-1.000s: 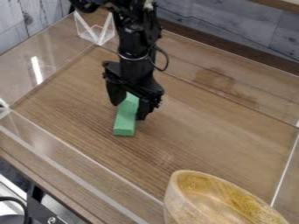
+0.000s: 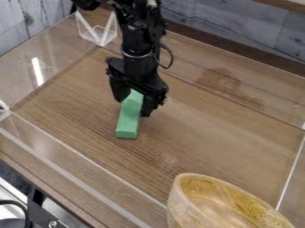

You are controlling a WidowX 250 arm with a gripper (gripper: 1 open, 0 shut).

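A black robot arm reaches down from the top centre, and its gripper [image 2: 136, 94] is low over a green rectangular block [image 2: 128, 120] lying lengthwise on the wooden table [image 2: 66, 125]. The gripper stands open around the block's upper end, which is partly hidden beneath it. Whether its fingers touch the block is hard to tell.
A yellow oval bowl [image 2: 226, 200] fills the lower right corner. A clear plastic object [image 2: 98, 27] sits at the back left, and a dark cable runs at the lower left edge. The table around the block is clear.
The gripper has risen slightly and shifted a little toward the back. The green block looks unmoved.
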